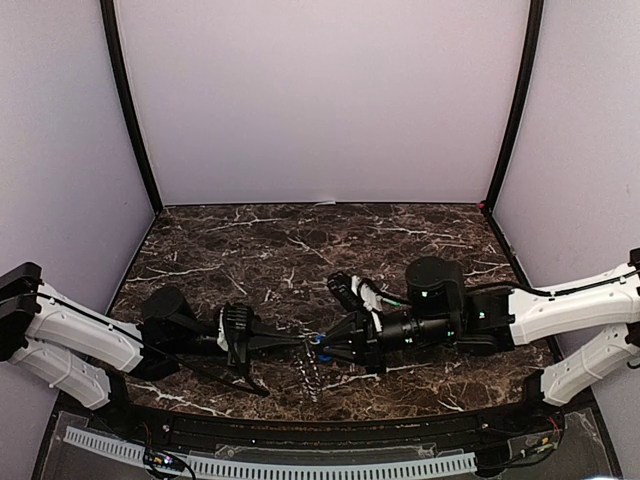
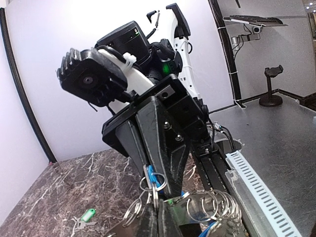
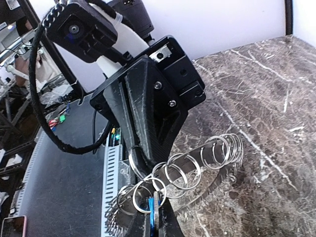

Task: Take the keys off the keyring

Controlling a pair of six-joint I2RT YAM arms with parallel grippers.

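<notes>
Between the two grippers hangs the metal keyring (image 1: 311, 378), a chain of many loops whose coils (image 3: 229, 148) spread to the right in the right wrist view. My left gripper is shut on one of its thin rings, as far as shows. Facing it closely, my right gripper is shut on a thin blue-and-metal key (image 3: 151, 205), with a ring looped around or beside it. In the left wrist view the blue of that key (image 2: 151, 174) shows at the right gripper's fingertips. Whether the key is still threaded on the ring cannot be told.
A key with a green tag (image 2: 88, 215) lies loose on the dark marble table (image 1: 320, 240). Toward the back the table is bare. A white slotted rail (image 1: 270, 467) runs along the front edge.
</notes>
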